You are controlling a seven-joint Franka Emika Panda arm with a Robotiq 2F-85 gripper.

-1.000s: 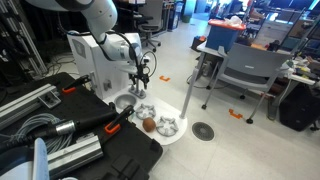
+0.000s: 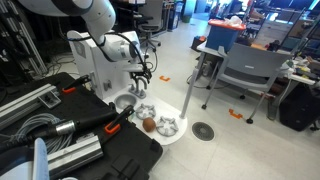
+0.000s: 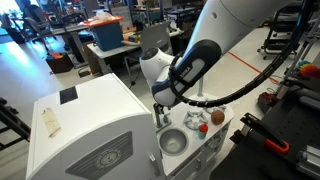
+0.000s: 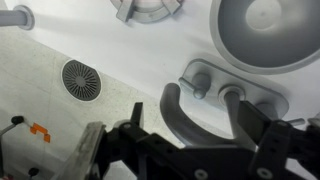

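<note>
My gripper is open, its two dark fingers spread on either side of a grey curved faucet (image 4: pixel 188 122) in the wrist view. The faucet rises from a grey base beside a round grey sink bowl (image 4: pixel 268 30). A small knob (image 4: pixel 201 82) stands on that same base. In exterior view 2 the gripper hangs by the faucet (image 3: pixel 164 117), just behind the bowl (image 3: pixel 173 142). Whether a finger touches the faucet, I cannot tell.
A grey burner ring (image 4: pixel 150 8) lies near the faucet. On the white counter sit a brown round thing (image 2: pixel 149 124) and a small red one (image 3: pixel 203 128). A dark table (image 2: pixel 125 155) borders the counter. A grey chair (image 2: pixel 250 68) stands apart on open floor.
The arm's lower end has turned and shifted slightly by the faucet over the last second. Objects on the counter look unmoved.
</note>
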